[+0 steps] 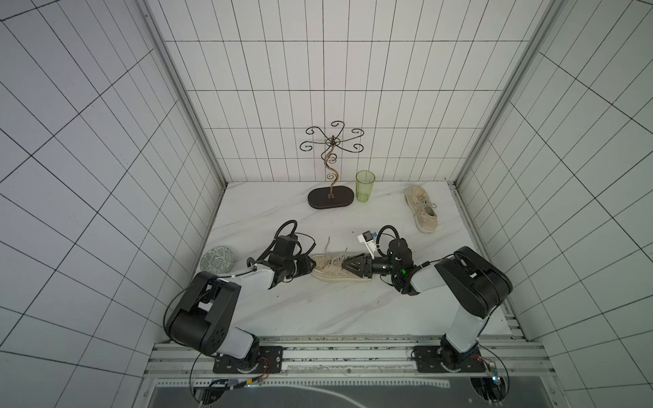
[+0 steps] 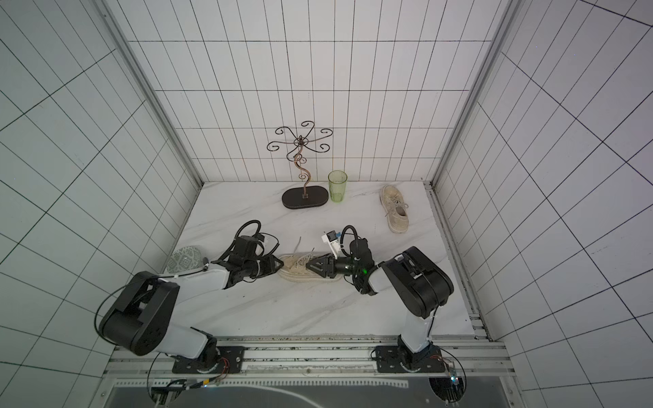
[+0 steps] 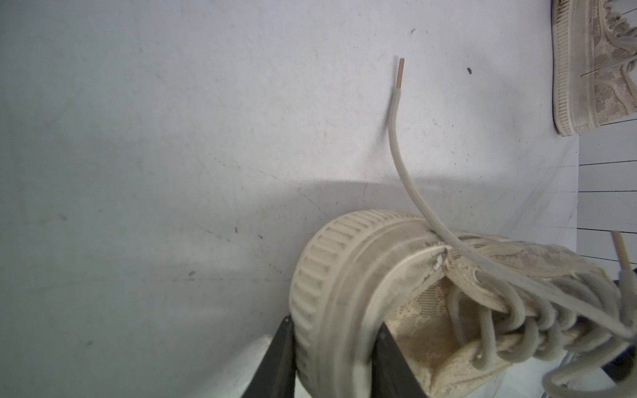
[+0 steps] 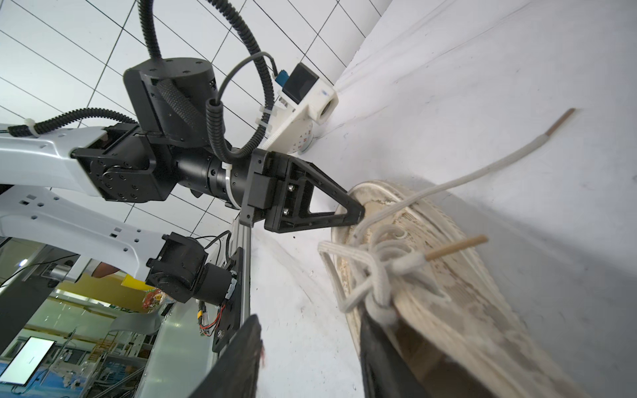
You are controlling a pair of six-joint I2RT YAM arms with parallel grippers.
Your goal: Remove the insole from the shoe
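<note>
The beige lace-up shoe (image 1: pixel 330 273) lies on its sole at the middle of the table, its toe toward my left arm. At the toe cap (image 3: pixel 351 285), my left gripper has one finger on either side of the rubber edge; how firmly they touch is unclear. My right gripper is over the heel half, fingers apart. One of its fingers (image 4: pixel 381 358) stands beside the shoe's opening, the other out over bare table. Loose laces (image 4: pixel 378 272) lie across the upper. The insole cannot be made out inside the dark opening.
A second shoe (image 1: pixel 423 209) lies at the back right. Toward the back stand a green glass (image 1: pixel 364 187) and a metal scroll stand (image 1: pixel 331 197). A patterned bowl (image 1: pixel 217 259) sits far left, near the left arm. The table in front of the shoe is clear.
</note>
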